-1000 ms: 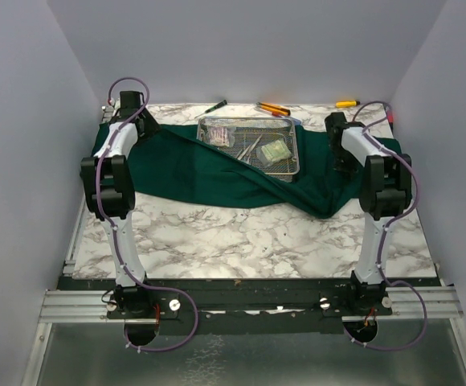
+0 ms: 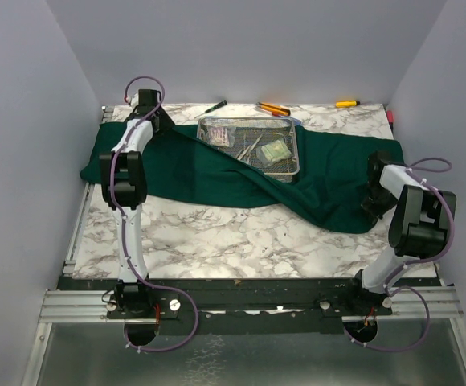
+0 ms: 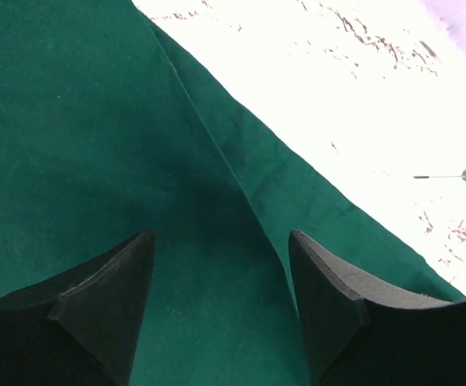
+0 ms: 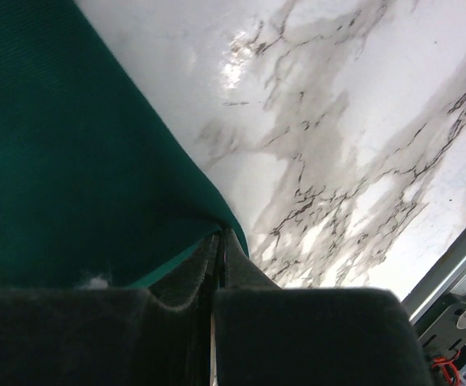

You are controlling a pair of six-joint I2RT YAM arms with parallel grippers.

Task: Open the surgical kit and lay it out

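A dark green cloth [image 2: 209, 177] spreads over much of the marbled table, running under and around a wire mesh tray [image 2: 299, 153]. Inside the tray lie a packet of swabs [image 2: 219, 136], metal instruments [image 2: 250, 149] and a pale gauze packet [image 2: 274, 152]. At the far right, my right gripper is shut on the cloth's edge, pinching a fold at its tips. Over the cloth at the upper left hovers my left gripper, open with nothing between its fingers. A diagonal fold line of cloth passes beneath it.
Behind the tray lie a scalpel-like green tool [image 2: 216, 106], orange-handled tools [image 2: 274, 108] and a yellow tool [image 2: 347, 104]. Bare marble table [image 2: 217, 241] stretches along the front. Grey walls close in both sides and the back.
My right gripper has swung rightward and toward the front, drawing the cloth corner out over the right side. The left gripper has shifted slightly right, still open.
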